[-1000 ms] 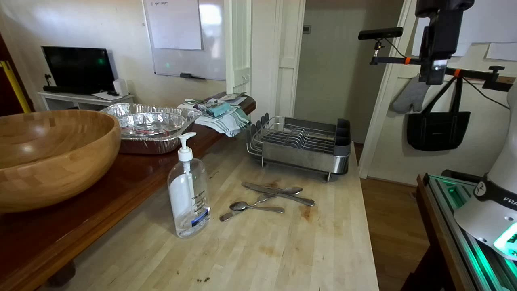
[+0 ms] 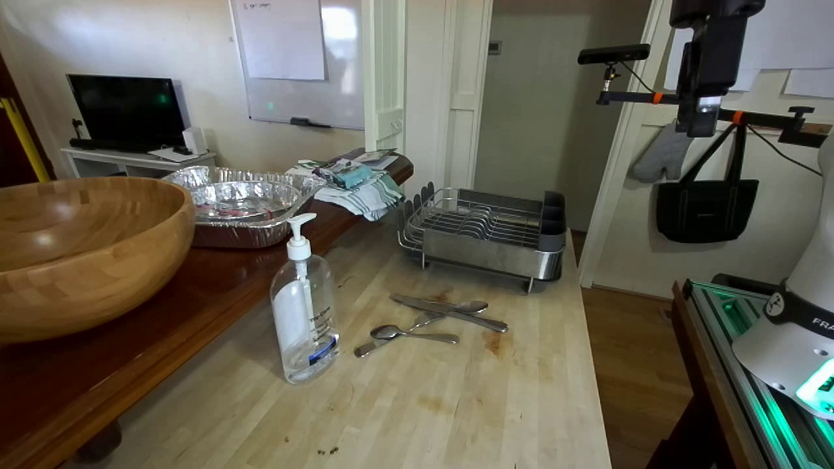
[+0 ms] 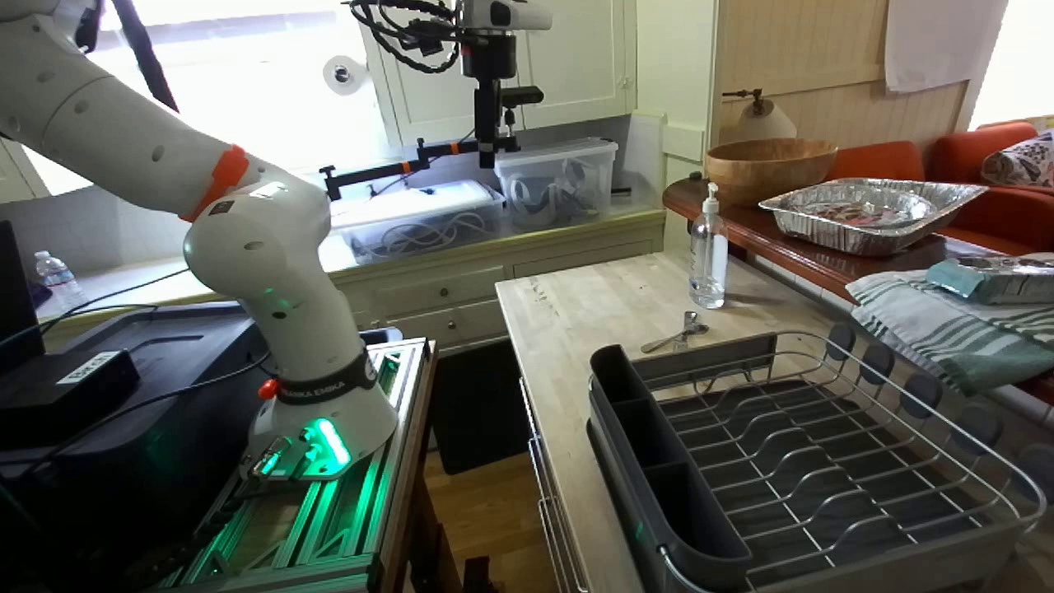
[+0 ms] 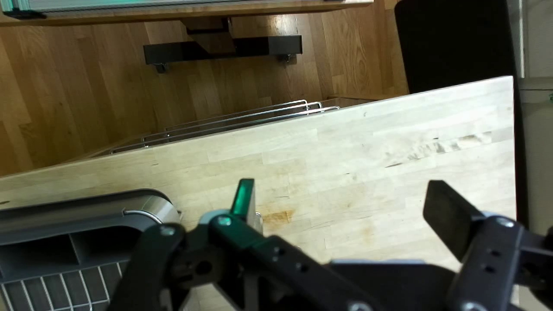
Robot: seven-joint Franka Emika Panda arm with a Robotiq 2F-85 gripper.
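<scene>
My gripper stands open, its two dark fingers wide apart and only bare wood far below the gap. In exterior view 1 the gripper (image 2: 698, 117) hangs high at the right, clear of the counter. Several pieces of cutlery lie loosely heaped on the wood: a knife (image 2: 469, 314) at the back, and a spoon (image 2: 418, 336) in front, crossing another handle. Behind them sits a dish rack (image 2: 485, 249), empty, with a dark utensil holder (image 3: 682, 474) along one side. Most of the cutlery is hidden in the wrist view.
A clear pump bottle (image 2: 305, 320) stands left of the cutlery. On the darker table are a wooden bowl (image 2: 94, 258), foil trays (image 2: 242, 199) and a striped towel (image 2: 375, 197). The front of the light counter (image 2: 485, 406) is free; a floor gap separates it from the robot's base.
</scene>
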